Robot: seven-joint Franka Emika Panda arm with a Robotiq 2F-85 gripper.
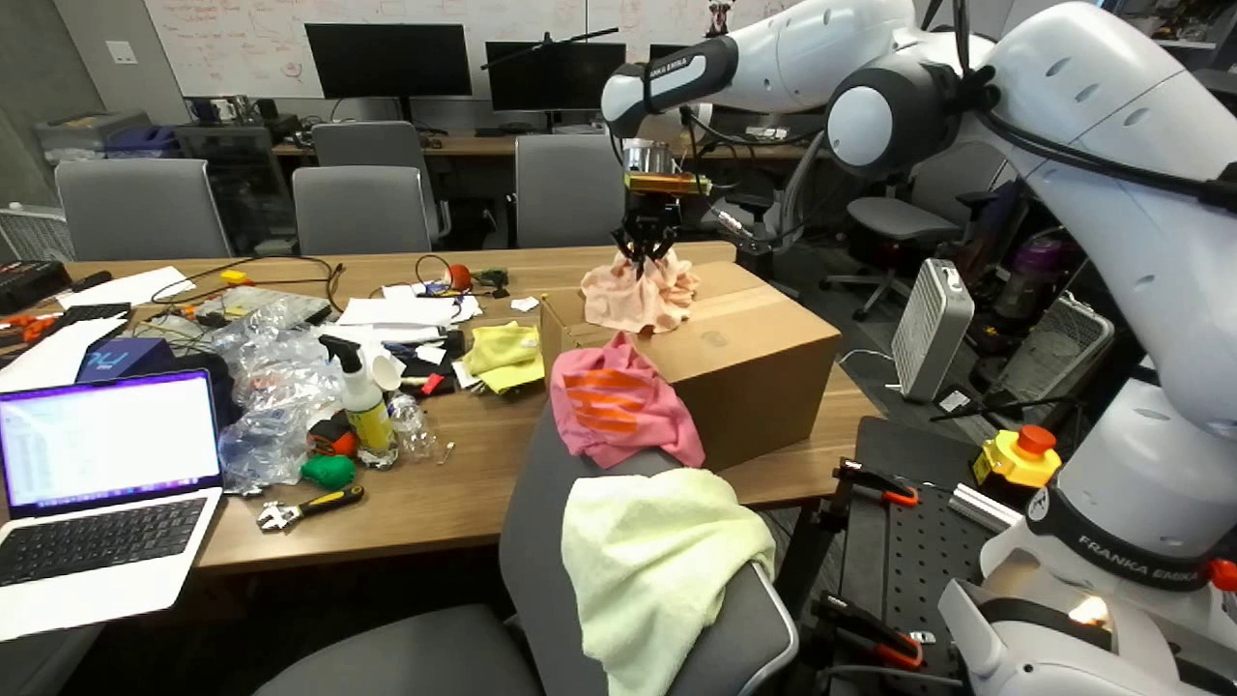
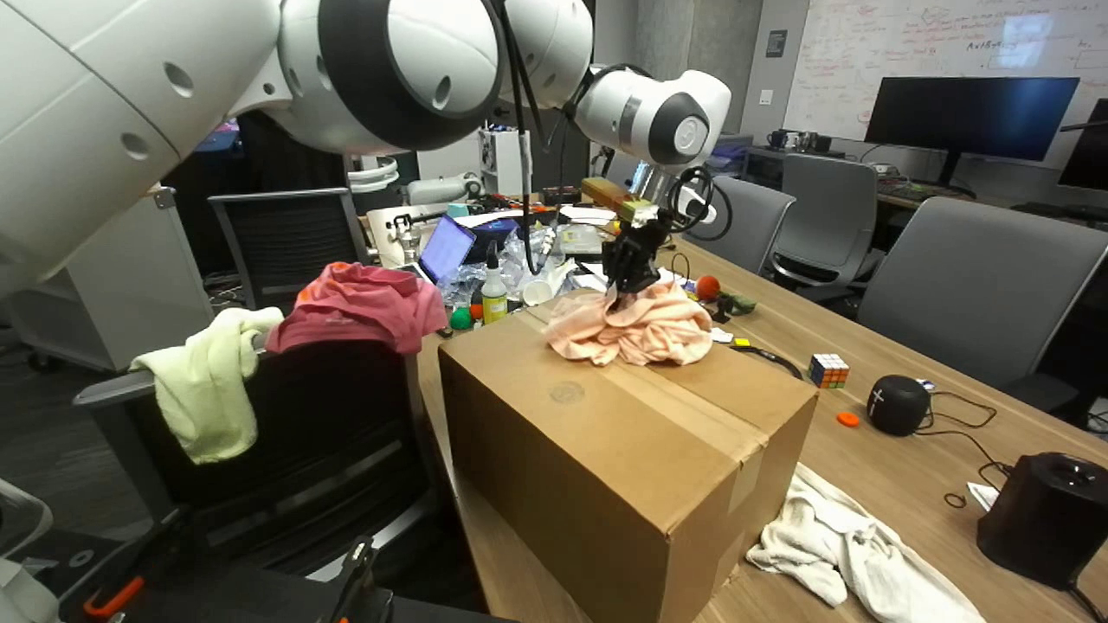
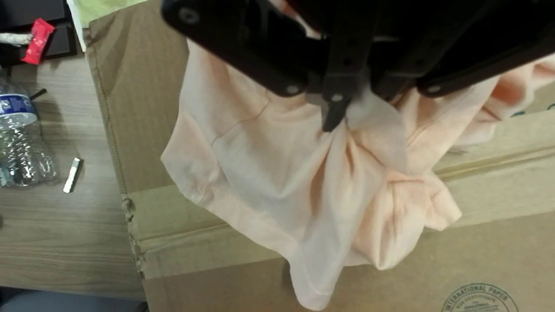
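Observation:
A crumpled peach cloth (image 1: 649,297) lies on top of the cardboard box (image 1: 760,319), part of it drawn up into a peak. At that peak my gripper (image 1: 640,257) is shut on a fold of the fabric. The wrist view shows creases in the cloth (image 3: 270,166) running toward the gripper, whose dark fingertip (image 3: 333,115) presses against the fold; the other fingertip is mostly hidden. In the second exterior view the cloth (image 2: 649,327) still spreads over the box top (image 2: 540,379) beneath the gripper (image 2: 615,296).
A pink cloth (image 1: 620,406) and a pale yellow towel (image 1: 655,568) hang over a chair beside the box. Yellow cloth (image 1: 504,354), a spray bottle (image 1: 368,412) and clutter cover the table's left side. A white cloth (image 2: 862,550) lies beside the box. The near box top is clear.

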